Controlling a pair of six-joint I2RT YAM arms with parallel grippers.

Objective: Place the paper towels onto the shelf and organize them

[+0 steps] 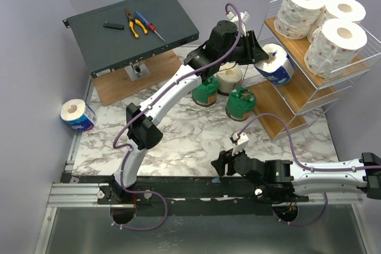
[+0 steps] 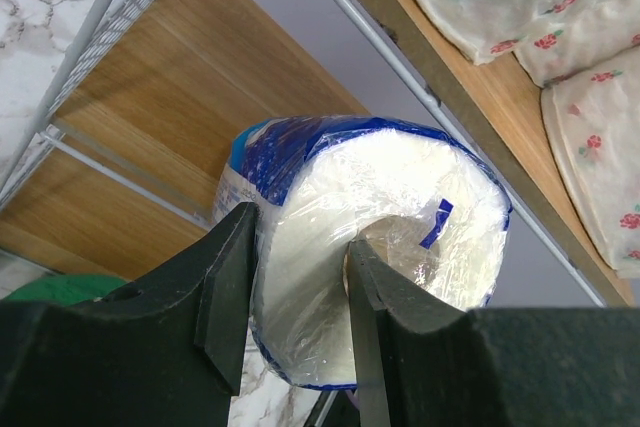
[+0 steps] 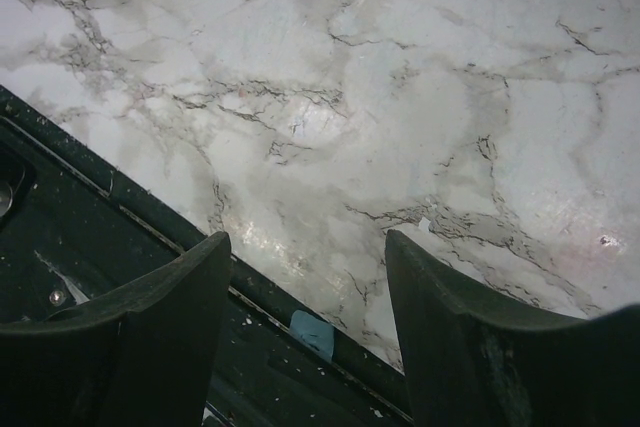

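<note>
A blue-and-white wrapped paper towel roll (image 1: 278,71) hangs tilted at the open side of the wooden shelf (image 1: 297,94), above its middle board and below the top one. My left gripper is shut on the roll's wall, one finger (image 2: 368,322) inside the core and the other (image 2: 238,287) outside. Flowered paper towel rolls (image 1: 335,49) stand on the top board. Another blue-and-white roll (image 1: 77,115) stands at the far left of the counter. Over bare marble near the front edge, my right gripper is open and empty.
Green rolls (image 1: 241,103) and a cream roll (image 1: 228,78) stand on the counter left of the shelf. White wire rails (image 1: 351,71) edge the shelf. A dark raised panel (image 1: 131,28) carries pliers and a screwdriver. The middle of the marble counter (image 1: 184,141) is clear.
</note>
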